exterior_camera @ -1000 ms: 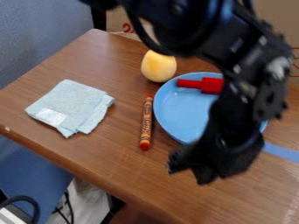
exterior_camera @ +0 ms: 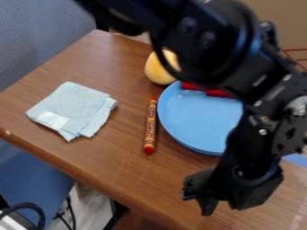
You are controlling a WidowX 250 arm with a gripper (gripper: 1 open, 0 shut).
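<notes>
My black gripper [exterior_camera: 216,190] is low over the wooden table at the lower right, in front of a blue plate [exterior_camera: 195,116]. Whether its fingers are open or shut is unclear. A red object [exterior_camera: 209,90] lies at the back of the plate, partly hidden by the arm. An orange marker [exterior_camera: 151,126] with a red end lies left of the plate. A light blue folded cloth [exterior_camera: 72,110] lies on the left of the table.
A yellow round object [exterior_camera: 161,70] sits behind the plate, partly hidden by the arm. The table [exterior_camera: 108,171] is bare in the front left. Cables and a blue surface lie beyond its near edge.
The gripper has shifted right and down toward the front of the table, and the arm now covers more of the red object and the yellow one.
</notes>
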